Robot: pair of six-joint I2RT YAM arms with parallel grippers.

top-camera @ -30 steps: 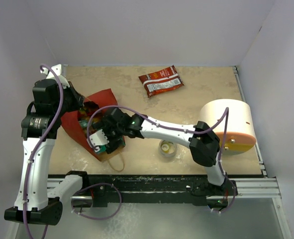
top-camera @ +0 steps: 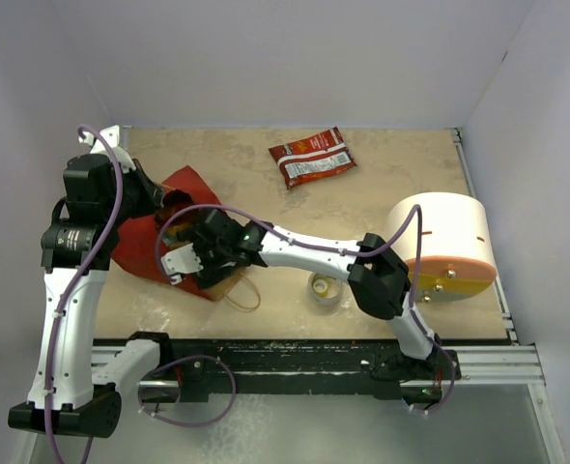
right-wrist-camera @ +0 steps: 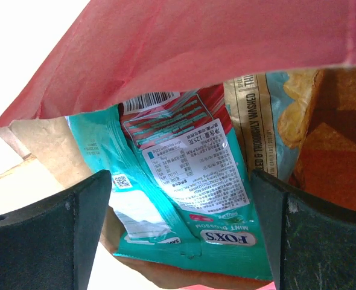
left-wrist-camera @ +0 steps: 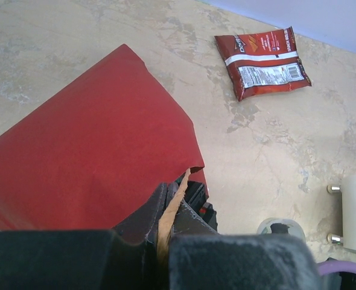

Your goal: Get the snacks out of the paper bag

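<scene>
The red paper bag (left-wrist-camera: 93, 133) lies on the table at left. My left gripper is shut on the bag's tan edge strip at its upper part. My right gripper is open at the bag's mouth, fingers either side of the snacks inside: a teal Fox's mint pack (right-wrist-camera: 196, 169) and a chip bag (right-wrist-camera: 259, 115) behind. A red snack bag (top-camera: 312, 157) lies outside on the table at the back.
A white rounded box (top-camera: 438, 232) with an orange rim stands at right. A small cup (top-camera: 326, 290) sits at front centre. The table's back right is mostly clear.
My right arm has moved left, further into the bag, and the bag has shifted slightly with it. The left arm has stayed in place.
</scene>
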